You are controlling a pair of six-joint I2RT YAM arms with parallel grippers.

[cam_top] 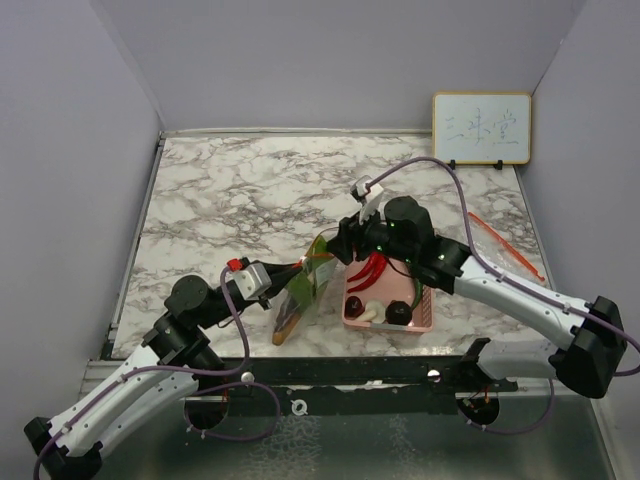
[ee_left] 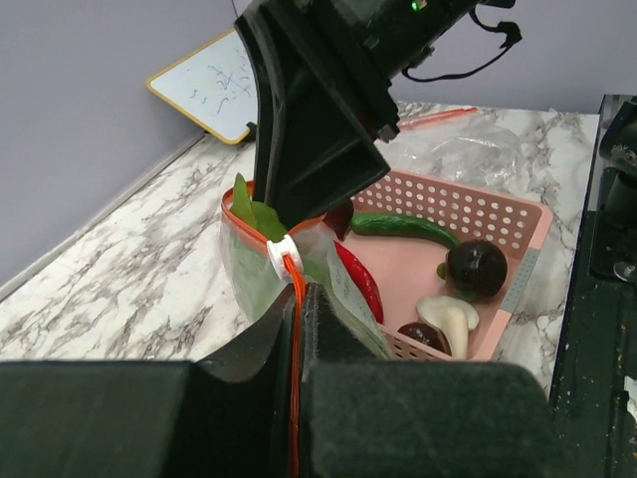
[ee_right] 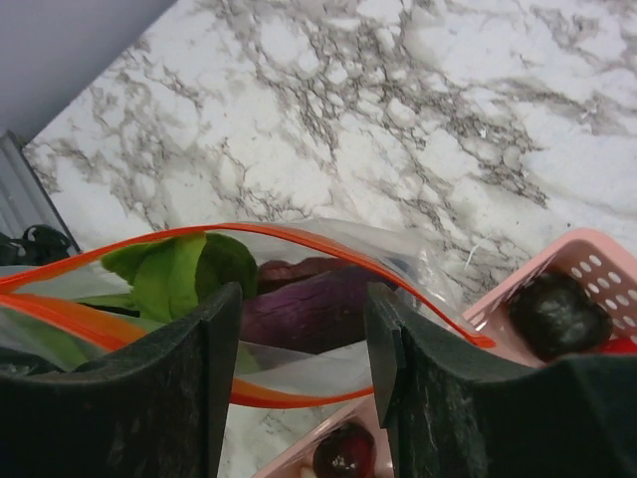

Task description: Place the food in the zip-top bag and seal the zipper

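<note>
The zip top bag stands upright between my grippers, holding leafy greens and a long purple vegetable; its orange-rimmed mouth gapes in the right wrist view. My left gripper is shut on the bag's orange zipper strip by the white slider. My right gripper stands open over the bag's mouth, the rim below and between its fingers. The pink basket holds red peppers, a green cucumber, a dark round vegetable and pale mushrooms.
Another empty bag with an orange zipper lies at the right of the marble table. A whiteboard stands at the back right. The table's left and back areas are clear.
</note>
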